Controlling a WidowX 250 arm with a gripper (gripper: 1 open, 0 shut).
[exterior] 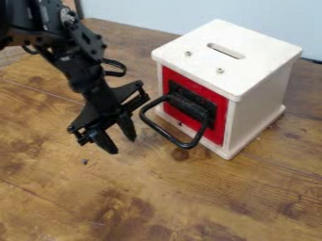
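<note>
A white wooden box (251,94) with a slot and two screws on top stands at the right, its front framed in red (224,121) around a black panel. A black curved handle (185,143) juts out from that front toward the lower left. The black gripper (120,139) points down to the left of the handle, apart from it, its two fingers spread open with nothing visible between them.
The wooden table (138,202) is clear in front and to the left. A pale wall or surface lies behind the box at the back.
</note>
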